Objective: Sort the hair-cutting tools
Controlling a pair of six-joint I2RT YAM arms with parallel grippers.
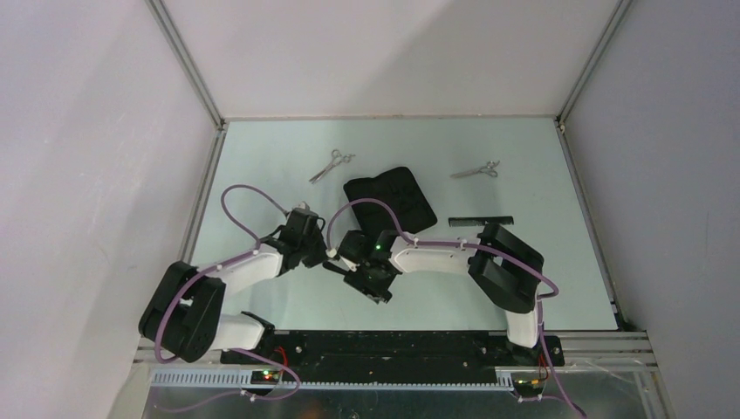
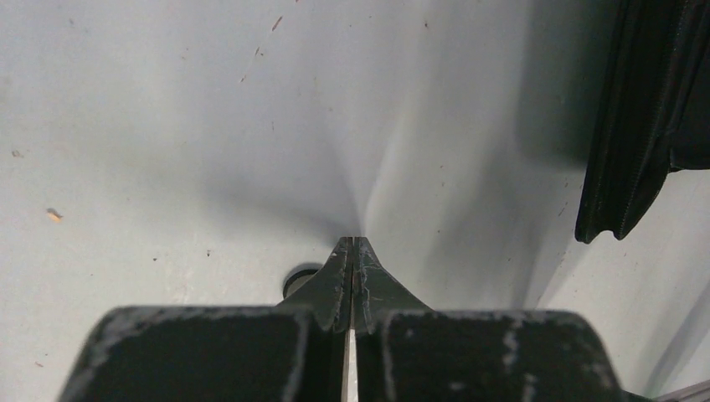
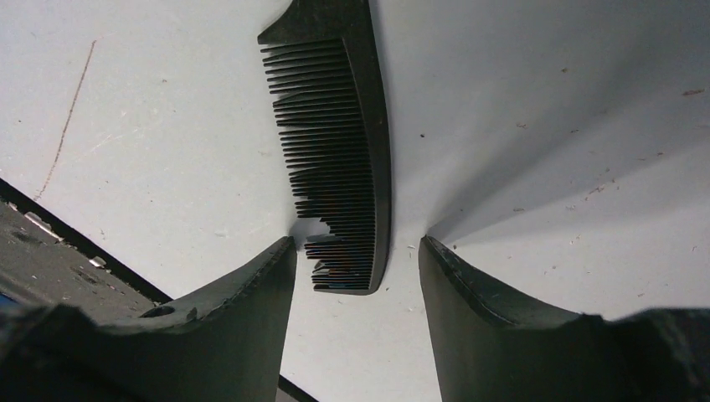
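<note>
My right gripper is open above a black comb (image 3: 368, 167), its fingertips either side of the toothed end, which has broken teeth. In the top view this comb is mostly under the right arm. My left gripper is shut, with nothing visible in its tips, over bare table beside the black pouch (image 2: 632, 100). The open pouch (image 1: 390, 192) lies at the middle. One pair of scissors (image 1: 332, 165) lies behind left of it, another (image 1: 476, 170) to the right, and a second comb (image 1: 480, 221) below the latter.
The white table (image 1: 558, 271) has free room at the right and along the back. Side walls border it. Both arms crowd the front middle, their heads close together, near the dark front edge.
</note>
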